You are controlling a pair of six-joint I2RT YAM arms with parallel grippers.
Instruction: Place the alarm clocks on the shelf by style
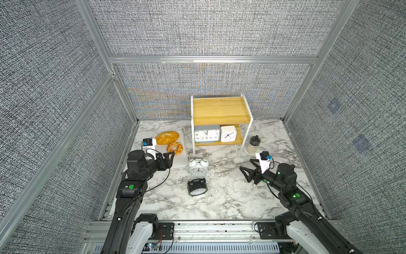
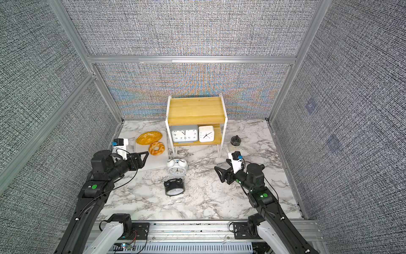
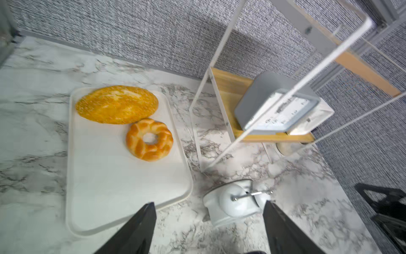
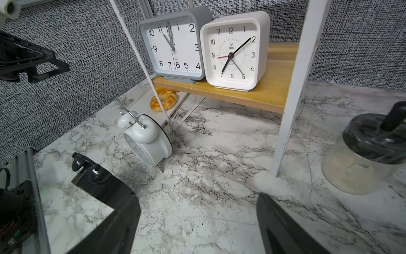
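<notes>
Side by side on the lower level of the wooden shelf stand a grey rectangular clock and a white square clock. Both faces point to the front. On the marble table before the shelf is a white twin-bell clock, upright. Nearer the front edge stands a black twin-bell clock. My left gripper hangs open to the left of the twin-bell clocks, nothing between its fingers. Open and empty too, my right gripper is to their right, in front of the shelf's right leg.
A white tray with a long bread and a ring bread lies left of the shelf. A jar with a black lid stands to its right. The upper shelf board is empty, and the table's front right is clear.
</notes>
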